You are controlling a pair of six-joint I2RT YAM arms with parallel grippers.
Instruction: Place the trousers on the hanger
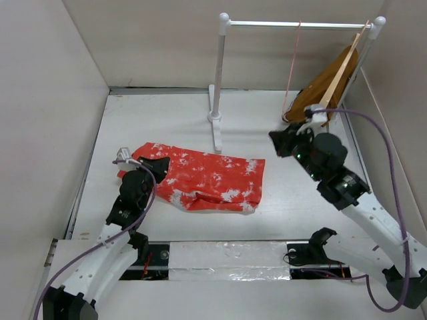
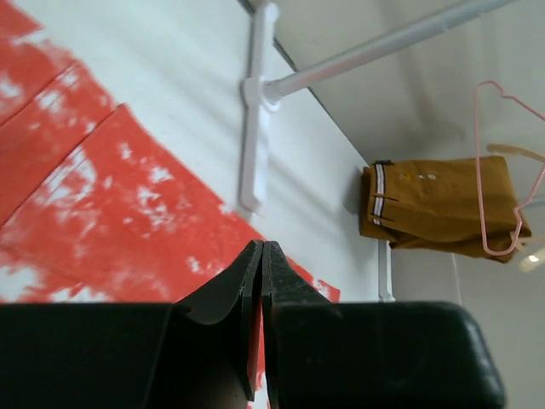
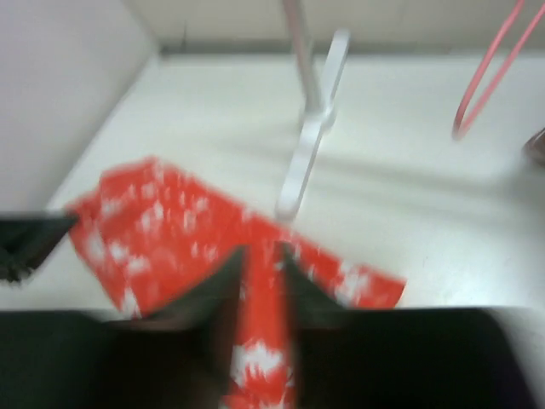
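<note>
Red trousers with white blotches (image 1: pixel 220 180) lie flat on the white floor, left of centre in the top view. My left gripper is over their left part, shut, with nothing seen between its fingers. My right gripper (image 1: pixel 277 141) is raised to the right of the trousers; in its blurred wrist view the fingertips' state is unclear. A thin pink hanger (image 2: pixel 481 179) hangs from the white rail (image 1: pixel 293 25), above the floor beyond the trousers.
The rack's foot (image 1: pixel 217 133) stands just behind the trousers. A brown garment (image 1: pixel 310 93) and light wooden hangers (image 1: pixel 340 70) are at the rail's right end. Free floor lies right of the trousers.
</note>
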